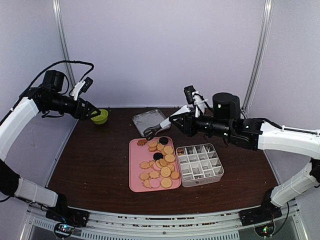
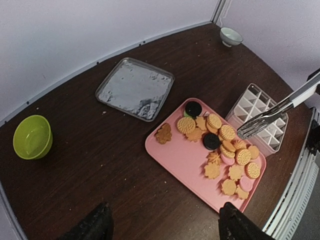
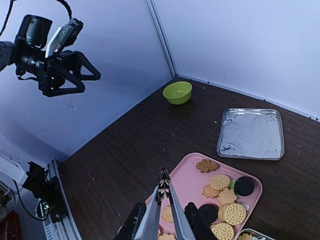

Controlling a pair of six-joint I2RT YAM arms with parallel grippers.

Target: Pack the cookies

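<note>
A pink tray (image 1: pixel 139 180) holds several cookies, tan, black and pink, of round, flower and leaf shapes. Beside it stands a white compartment box (image 1: pixel 199 166) with a few brown pieces in its back left. My right gripper (image 1: pixel 178 120) is shut on the handle of white-and-metal tongs (image 1: pixel 152 131), which point down over the tray's back; in the right wrist view the tongs run up between its fingers. My left gripper (image 1: pixel 92 112) is open and empty in the air at the left, near the green bowl in the top view.
A silver metal tray (image 2: pixel 135 89) lies behind the pink tray. A green bowl stands at the back left, and a small white bowl (image 2: pixel 231 35) shows in the left wrist view. The left part of the table is otherwise clear.
</note>
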